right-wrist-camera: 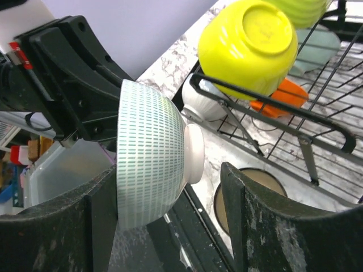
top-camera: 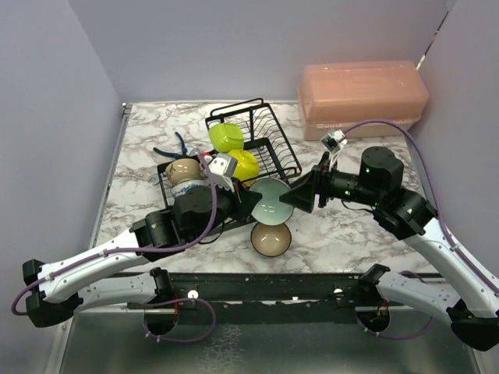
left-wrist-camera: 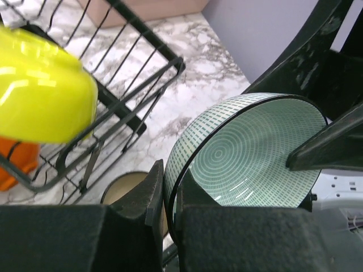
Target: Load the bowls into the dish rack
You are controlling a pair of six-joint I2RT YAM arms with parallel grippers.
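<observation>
A pale green bowl (top-camera: 272, 202) is held up on its side at the front of the dish rack, my left gripper (top-camera: 249, 199) shut on its rim, as the left wrist view (left-wrist-camera: 167, 198) shows. My right gripper (top-camera: 300, 191) stands open at the bowl's other side, its fingers around the bowl's right edge in the top view. A tan bowl (top-camera: 270, 240) rests on the counter below. The rack (top-camera: 284, 156) holds a yellow bowl (right-wrist-camera: 247, 42), a green square bowl (top-camera: 226, 137), a beige bowl (top-camera: 181, 170) and other bowls, partly hidden by the left arm.
A pink translucent bin (top-camera: 362, 97) stands at the back right. Blue pliers (top-camera: 168, 153) lie left of the rack. The marble counter is clear at the right (top-camera: 390, 241) and far left.
</observation>
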